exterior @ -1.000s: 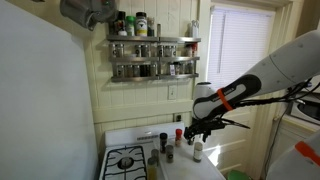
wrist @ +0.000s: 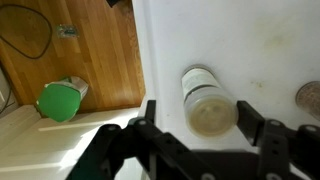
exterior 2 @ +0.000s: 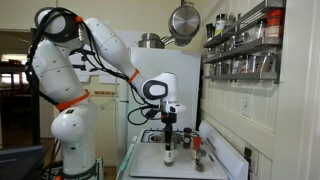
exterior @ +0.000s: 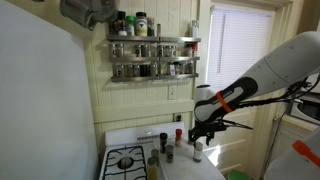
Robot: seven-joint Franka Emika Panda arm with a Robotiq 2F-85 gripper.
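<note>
A small bottle with a tan cap and a white label stands on the light counter; in exterior view 1 the same bottle shows below the hand. Right above it hangs my gripper, pointing down with its fingers parted. The bottle's cap shows in the gap between the dark fingers, nearer the right one, with clear space on the left. Whether the right finger touches it, I cannot tell. From exterior view 2, the gripper is over the bottle.
Several spice jars stand along the counter by the stove. Shelves of jars hang on the wall behind. Past the counter's edge, a green-lidded container sits lower down. Counter space left of the bottle is bare in the wrist view.
</note>
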